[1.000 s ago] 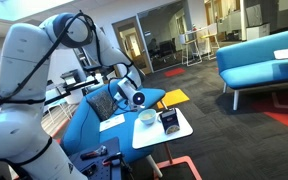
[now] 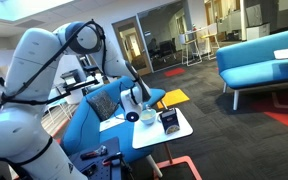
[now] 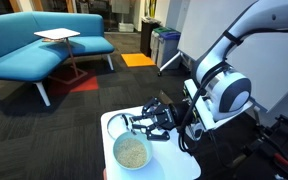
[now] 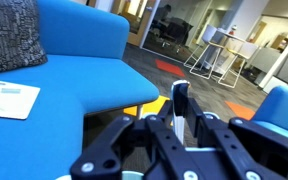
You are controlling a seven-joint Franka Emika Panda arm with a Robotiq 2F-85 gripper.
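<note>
In the wrist view my gripper is shut on a slim dark upright object (image 4: 181, 98) with a paler lower part; what it is, I cannot tell. A pale bowl (image 3: 132, 153) of grainy contents stands on the small white table (image 3: 170, 164). My gripper (image 3: 144, 123) is low over that table, just beyond the bowl in exterior view 2. Exterior view 1 has the arm's end beside the same bowl (image 2: 148, 117), on its left. Only a little pale rim shows at the bottom of the wrist view.
A dark packet (image 2: 169, 121) stands on the table right of the bowl. Behind the arm is a blue sofa (image 2: 89, 130); another blue sofa (image 2: 259, 64) is across the room. Open carpet (image 2: 224, 125) lies to the table's right.
In exterior view 1 the arm's end has come down and slightly left, closer to table height beside the bowl. Bowl and packet have stayed in place.
</note>
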